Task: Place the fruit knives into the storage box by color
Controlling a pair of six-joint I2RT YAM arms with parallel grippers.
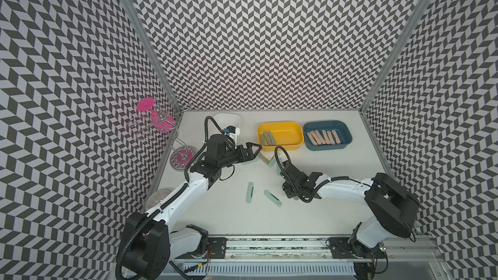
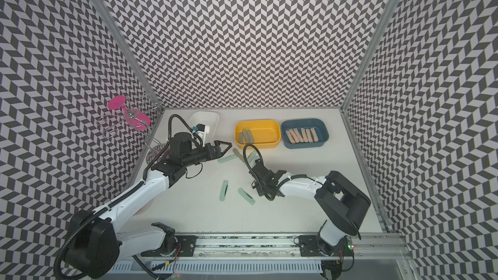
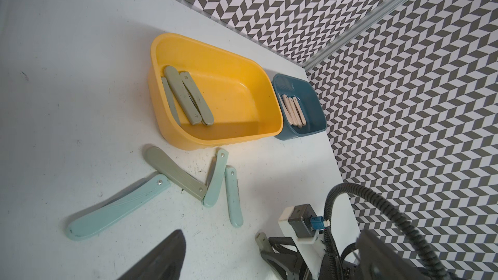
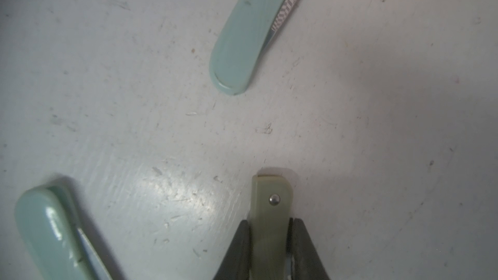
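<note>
In the right wrist view an olive-green knife [image 4: 272,197] stands between the fingers of my right gripper, which is shut on it; its riveted end points away. My left gripper [image 1: 256,149] stays open and empty, in front of the yellow box [image 1: 286,133]. Below that box, in the left wrist view, an olive knife [image 3: 174,172] lies touching pale-green knives [image 3: 119,208]. Two more mint knives, one left [image 1: 250,192] and one right [image 1: 272,198], rest mid-table. Olive knives [image 3: 181,94] fill the yellow box's left side; pinkish knives [image 1: 324,137] lie in the blue box [image 1: 346,133].
A white container [image 1: 226,119] stands at the back left, partly behind my left arm. A wire rack with pink discs [image 1: 163,121] occupies the left edge. The table's right side is free beyond my right arm.
</note>
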